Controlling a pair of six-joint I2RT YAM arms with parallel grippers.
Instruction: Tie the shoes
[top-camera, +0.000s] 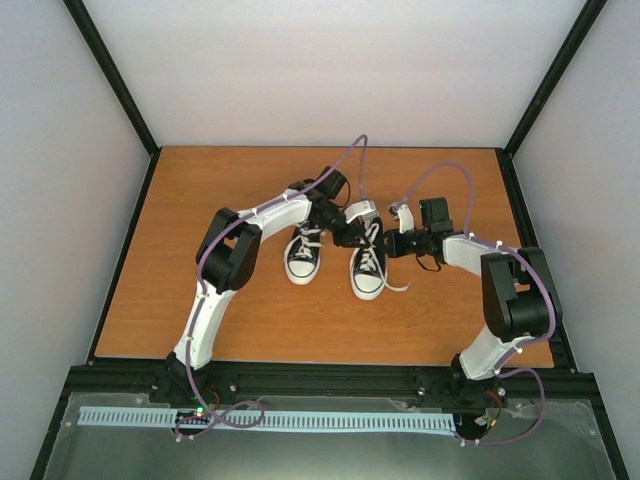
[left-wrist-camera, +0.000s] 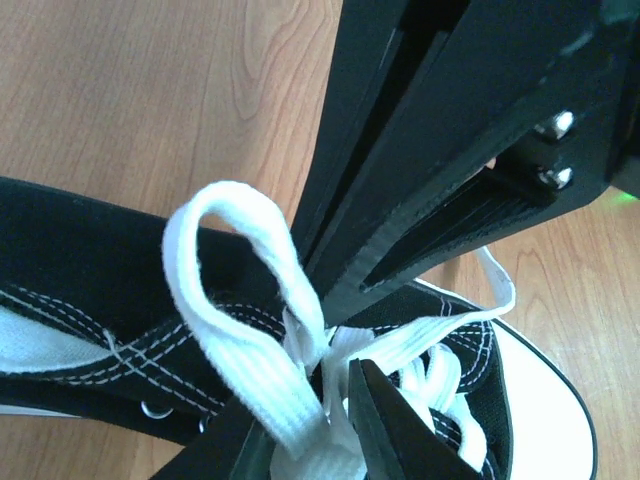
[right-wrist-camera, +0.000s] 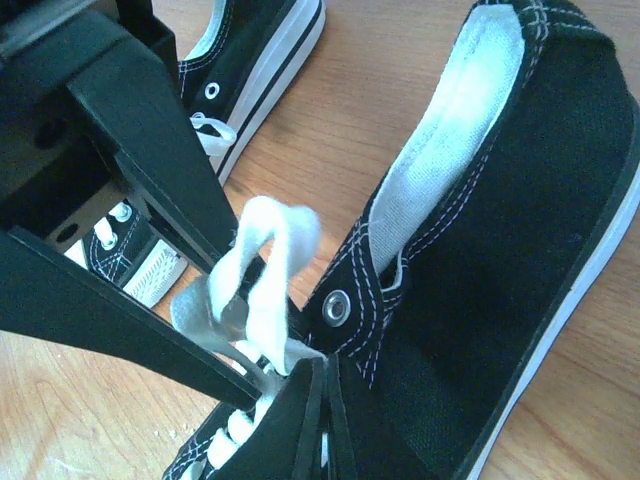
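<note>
Two black canvas shoes with white toes and white laces stand side by side in the top view, the left shoe (top-camera: 301, 258) and the right shoe (top-camera: 366, 283). Both grippers are at the right shoe's lacing. My left gripper is part open over the knot area; an upright loop of white lace (left-wrist-camera: 222, 300) rises between its parted fingers. Across from it, my right gripper is shut low beside the eyelets, its fingertips touching; whether lace is pinched there is hard to tell. The bottom of the knot is hidden by the fingers.
A loose lace end (top-camera: 397, 288) trails on the wooden table (top-camera: 240, 325) beside the right shoe's toe. The two grippers almost touch each other. The table in front of the shoes is bare.
</note>
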